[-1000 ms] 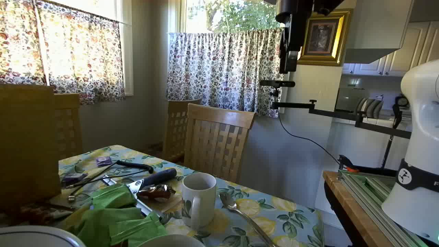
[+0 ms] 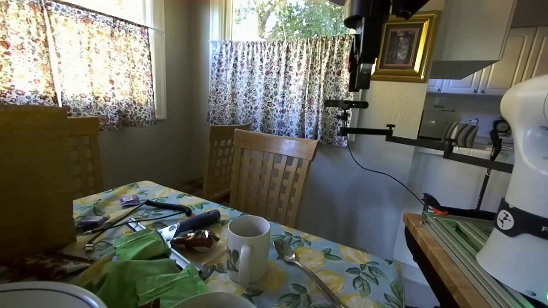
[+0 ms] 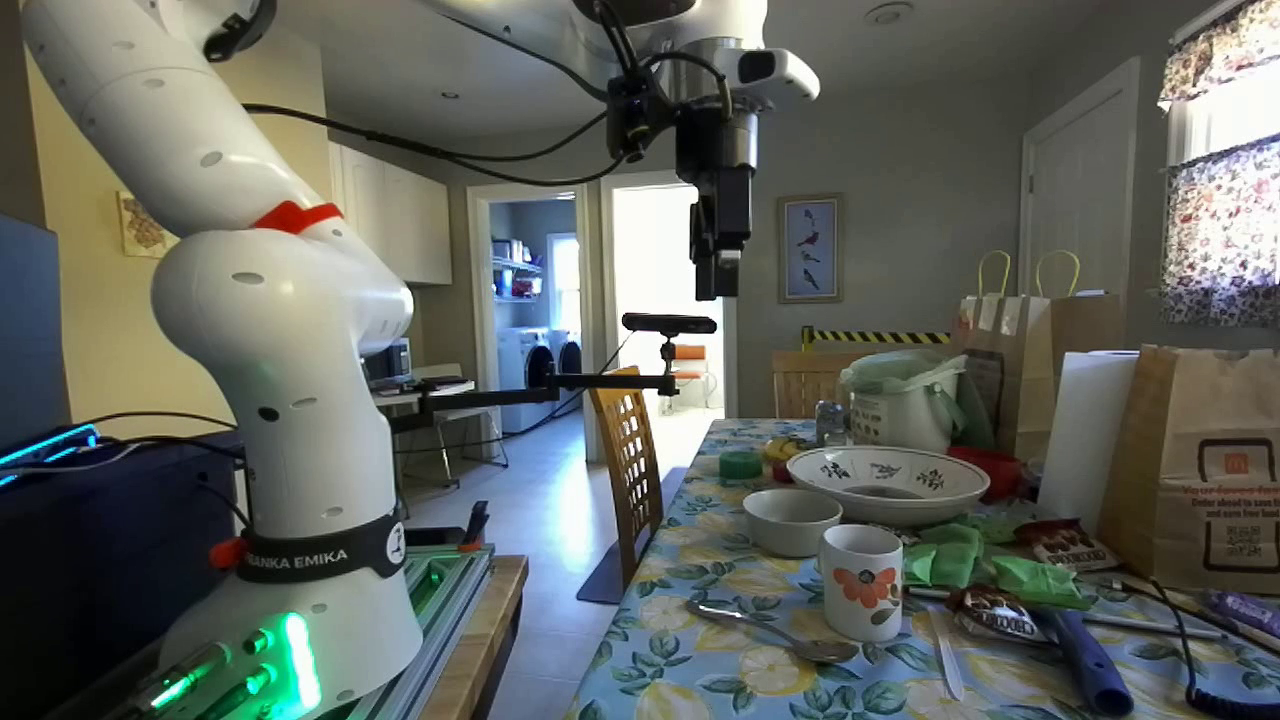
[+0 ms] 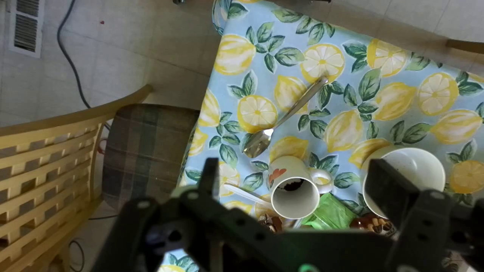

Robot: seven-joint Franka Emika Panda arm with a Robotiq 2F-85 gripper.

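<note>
High above the table's near end hangs my gripper, its fingers wide apart in the wrist view, so it is open and nothing lies between them. Far below it, a white mug with an orange flower stands upright, some dark matter inside. A metal spoon lies on the lemon-print tablecloth beside the mug. One of the fingers partly covers a white bowl in that view. In the second exterior view the gripper is seen edge-on, well clear of everything on the table.
Green wrappers, a blue-handled tool and a large patterned bowl crowd the table beyond the mug. Paper bags stand at the far side. A camera on an arm rises beside the table. Cloth around the spoon's handle is bare.
</note>
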